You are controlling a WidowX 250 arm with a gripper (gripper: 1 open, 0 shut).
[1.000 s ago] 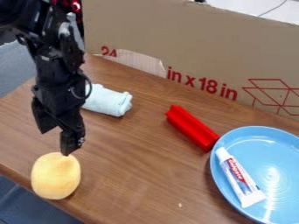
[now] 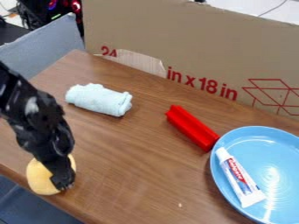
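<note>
My black gripper point(image 2: 56, 171) is low at the left front of the wooden table, over a round pale-yellow object point(image 2: 42, 180) near the edge, which it partly covers. Its fingers reach down onto that object; whether they grip it is hard to see. A rolled light-blue cloth point(image 2: 100, 99) lies behind it. A red cylinder point(image 2: 191, 127) lies in the middle right. A blue plate point(image 2: 277, 175) at the right holds a white tube point(image 2: 239, 178).
A large cardboard box point(image 2: 198, 44) stands along the back of the table point(image 2: 140, 175). The middle front of the table is clear. A grey padded surface lies off the left edge.
My gripper has come down onto the yellow object. The other things have stayed in place.
</note>
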